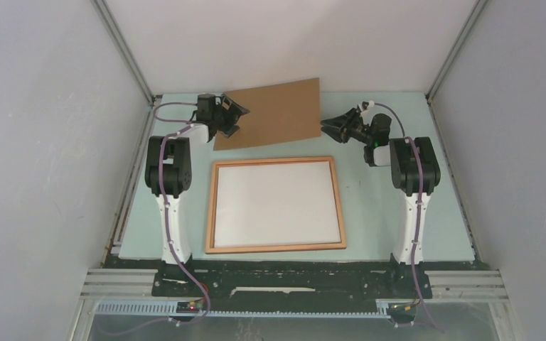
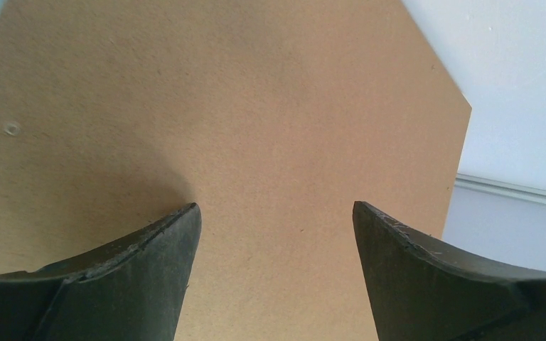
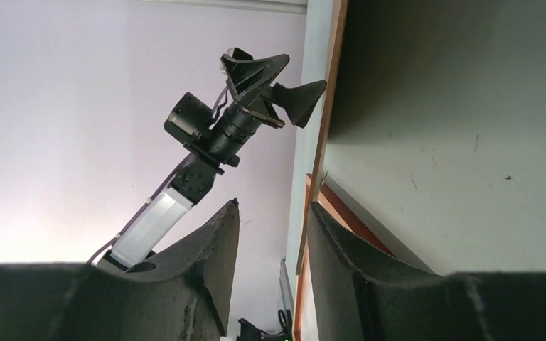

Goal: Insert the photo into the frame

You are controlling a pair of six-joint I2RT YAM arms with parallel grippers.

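Note:
The plain brown board (image 1: 277, 114) lies at the back of the table, skewed, its right end seeming raised. In front of it I see the wooden frame (image 1: 338, 206), with a white inside, flat on the table nearer the front. Over the board's left end my left gripper (image 1: 240, 122) stands open; in the left wrist view mostly board surface (image 2: 277, 142) shows beyond its fingers, with white wall at the upper right. At the board's right edge is my right gripper (image 1: 329, 131), partly open. From the right wrist, the board's thin edge (image 3: 321, 135) runs down close by the right-hand finger (image 3: 330, 249), with a gap to the other.
A white wall (image 1: 270, 42) stands close behind the board, with grey side walls left and right. Bare table (image 1: 391, 213) is free to the right of the frame.

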